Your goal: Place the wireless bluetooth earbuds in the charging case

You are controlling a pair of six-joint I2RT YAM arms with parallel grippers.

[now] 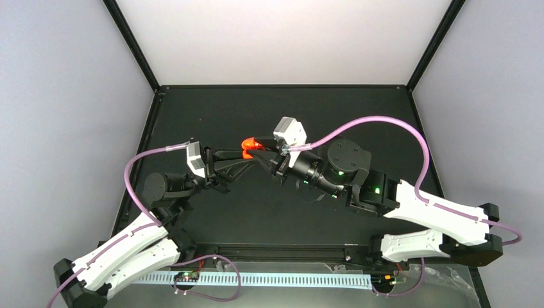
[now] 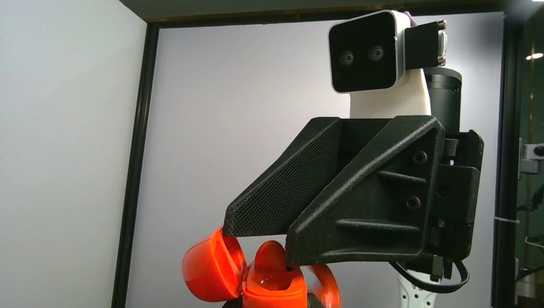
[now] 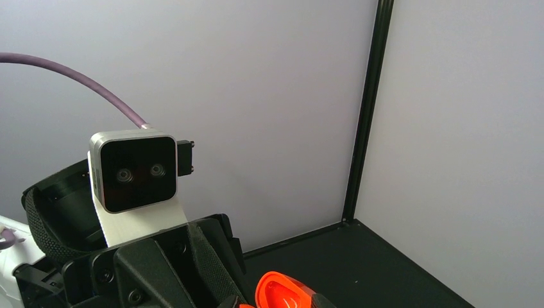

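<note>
In the left wrist view the orange charging case [image 2: 276, 296] stands at the bottom edge, its cap-like lid [image 2: 208, 269] tipped open to the left. A rounded orange piece [image 2: 270, 254], apparently an earbud, pokes up from it, and an orange loop [image 2: 327, 285] shows at its right. My left gripper [image 1: 246, 154] is shut on the case; its fingertips [image 2: 233, 302] barely show. Directly over the case is my right gripper, its fingers parted, tips close to the orange parts. In the right wrist view an orange hollow part [image 3: 282, 292] appears between its fingertips; whether they touch an earbud is unclear.
Below both grippers, the black table [image 1: 289, 218] is bare. Pale walls [image 1: 282, 45] enclose the back and sides. Purple cables [image 1: 398, 122] loop from both wrists. The two grippers meet closely, with little room between them.
</note>
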